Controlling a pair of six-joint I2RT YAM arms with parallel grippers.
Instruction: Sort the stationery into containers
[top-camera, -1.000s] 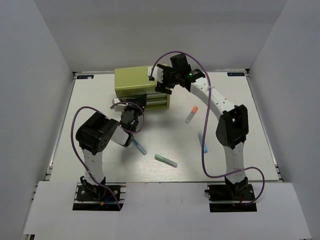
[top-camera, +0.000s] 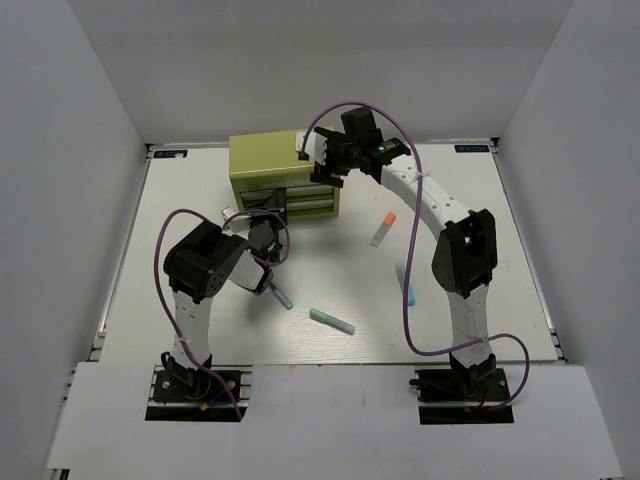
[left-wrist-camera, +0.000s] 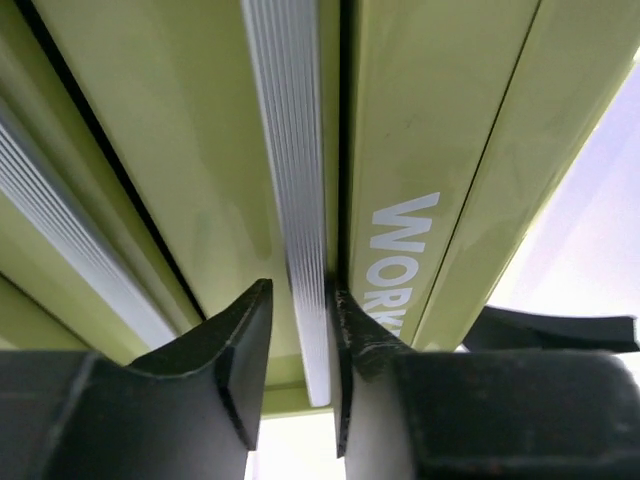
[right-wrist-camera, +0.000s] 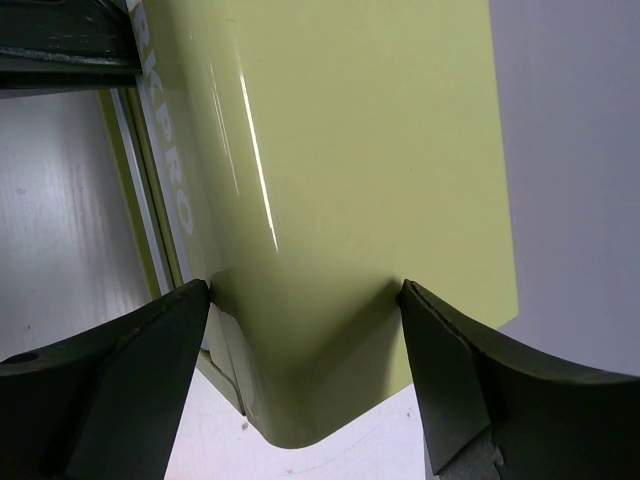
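An olive drawer cabinet (top-camera: 265, 152) stands at the back of the table. At its front, my left gripper has its fingers around a silvery drawer handle strip (left-wrist-camera: 290, 150), slightly parted; whether they grip it is unclear. My right gripper straddles the cabinet's right end, fingertips against the olive body. Loose stationery lies on the table: an orange-capped item (top-camera: 383, 229), a blue one (top-camera: 405, 285), a green-capped one (top-camera: 331, 321) and a bluish one (top-camera: 281, 297) beside the left arm.
The white table (top-camera: 160, 260) is clear along both sides. Grey walls enclose the back and sides. Both arms reach in from the front edge.
My left arm has shifted slightly at the cabinet's front, its wrist now a little lower and to the right in the top view. The right arm has not visibly moved.
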